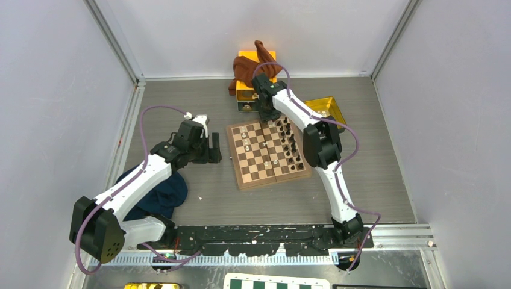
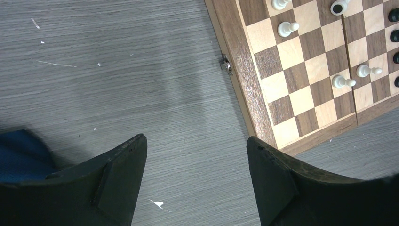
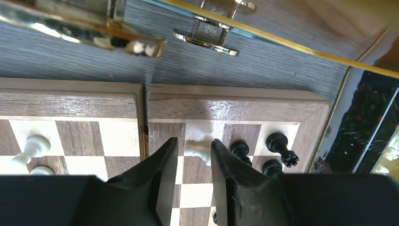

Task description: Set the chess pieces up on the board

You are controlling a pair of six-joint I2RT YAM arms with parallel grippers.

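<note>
The wooden chessboard (image 1: 253, 168) holds black pieces along its right side and scattered white pieces, such as a white pawn (image 2: 284, 29). At its far edge my right gripper hangs over a white piece (image 3: 197, 151), its fingertips open around it, apparently not closed on it; beside it stand black pieces, including a black rook (image 3: 281, 148). My left gripper is open with bare table between its fingers, left of the board.
A yellow tray (image 1: 334, 108) with pieces sits behind the right arm. A yellow box with brown cloth (image 1: 244, 69) stands at the back, close to the right gripper. A blue cloth (image 1: 163, 195) lies under the left arm.
</note>
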